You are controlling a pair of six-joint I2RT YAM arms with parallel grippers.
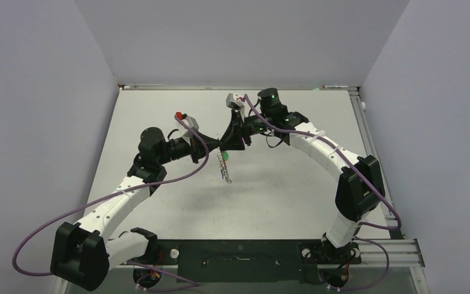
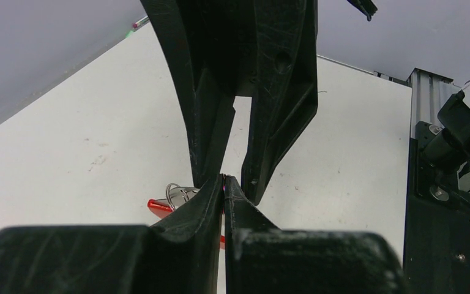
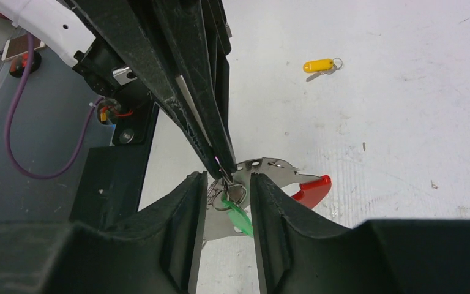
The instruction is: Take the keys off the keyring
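In the top view, the keyring bundle (image 1: pixel 224 165) hangs below the meeting grippers, my left (image 1: pixel 217 143) and my right (image 1: pixel 226 144). In the left wrist view my left gripper is shut at the keys' top; a red-handled piece (image 2: pixel 158 208) and metal rings show behind it. My right gripper stands part open just beyond. In the right wrist view its fingertips straddle the metal ring (image 3: pixel 235 193), green key (image 3: pixel 238 217) and red-handled piece (image 3: pixel 311 191), beside my left gripper's tips (image 3: pixel 225 168). Whether it touches them is unclear.
A yellow key tag with a small ring (image 3: pixel 318 65) lies apart on the white table (image 3: pixel 391 110). The table around the grippers is otherwise largely clear. Walls border the sides and back.
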